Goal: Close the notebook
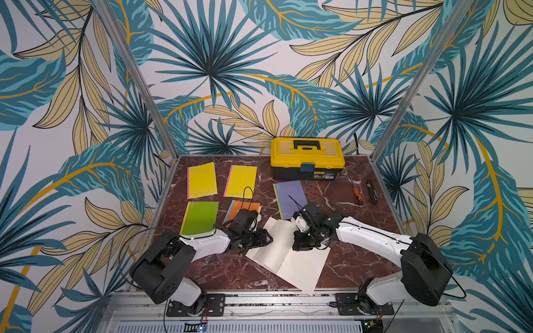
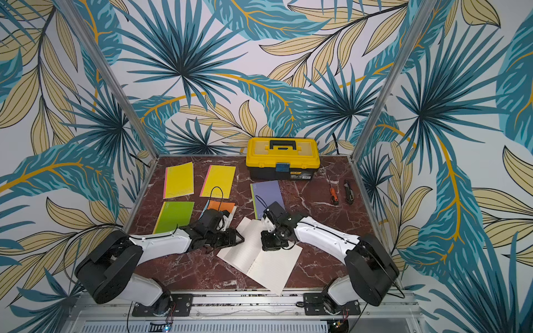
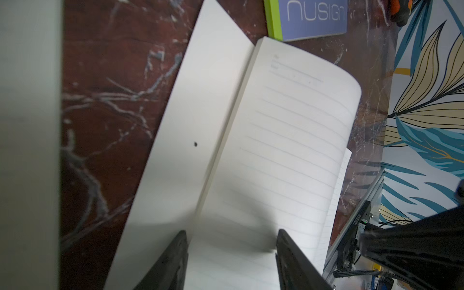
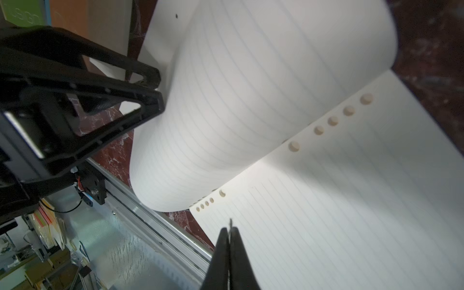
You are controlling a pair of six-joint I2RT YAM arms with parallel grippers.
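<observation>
An open notebook (image 1: pixel 304 270) lies tilted on the table, its white lined pages spread on both sides of a row of binding holes. In the left wrist view the left page stack (image 3: pixel 285 145) bulges up over a wider white cover (image 3: pixel 164 140). My left gripper is open above this left half, fingers apart, with nothing seen held; whether it touches the paper I cannot tell. My right gripper is shut, nothing showing between its fingertips, over the flat right-hand page (image 4: pixel 328 212).
A purple notebook (image 1: pixel 290 198) lies just behind the open one, and an orange notebook (image 1: pixel 244 208) sits beside the left arm. Green (image 1: pixel 200 218) and two yellow notebooks lie farther left. A toolbox (image 1: pixel 307 158) stands at the back; tools (image 1: pixel 357 193) lie right.
</observation>
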